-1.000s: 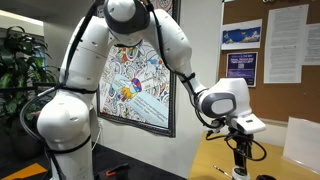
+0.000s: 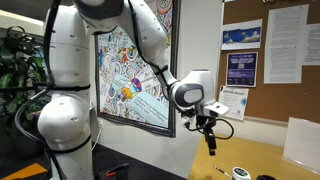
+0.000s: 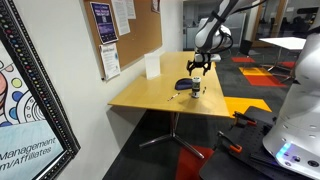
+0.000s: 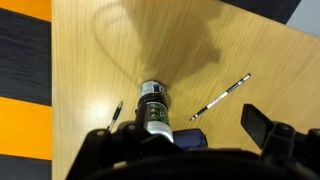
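My gripper stands open above the wooden table, nothing held between its fingers. Upright on the table is a small bottle (image 4: 155, 110) with a pale label and dark top; in the wrist view it shows near the left finger, its lower end partly covered by the gripper. A thin white pen (image 4: 221, 97) lies to the right of it, and a dark pen (image 4: 115, 115) to its left. Behind the gripper, a dark navy pouch (image 4: 190, 138) is mostly hidden. Exterior view 1 has the bottle (image 2: 240, 173) at the lower edge, right of and below the gripper.
The wooden table (image 3: 140, 97) is bare over much of its left part. A white sheet (image 3: 152, 66) stands at its back edge by the wall. Beyond the table edge in the wrist view, the floor shows black and orange stripes.
In exterior view 1 my gripper has moved left and slightly up, away from above the bottle. The bottle remains standing where it was.
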